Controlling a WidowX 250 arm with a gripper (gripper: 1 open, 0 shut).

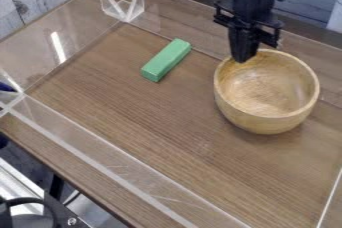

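Observation:
The black gripper [243,40] is at the top right, over the back rim of a large tan bowl [265,106]. It looks shut, with nothing visible between its fingers, though its tips are small and dark. A green block [166,60] lies on the wooden table to the left of the bowl, apart from it.
A clear V-shaped piece with white edges [123,2] stands at the back left. Dark items sit at the left edge and bottom-left corner. The front and middle of the wooden table [147,152] are clear.

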